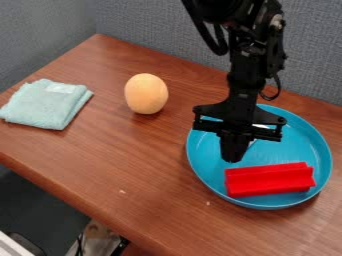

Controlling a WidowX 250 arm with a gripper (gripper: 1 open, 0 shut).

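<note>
My black gripper (235, 150) is lowered over the blue plate (287, 150) on the wooden table, its fingers down at the plate's middle and looking shut. It covers the white tube that lay there, so whether anything is between the fingers is hidden. A red bar-shaped object (267, 180) lies in the front part of the plate, just in front of the gripper.
An orange egg-shaped object (146, 93) stands left of the plate. A folded pale-green cloth (46, 104) lies at the table's left. The front left of the table is clear. A grey panel (134, 20) borders the back.
</note>
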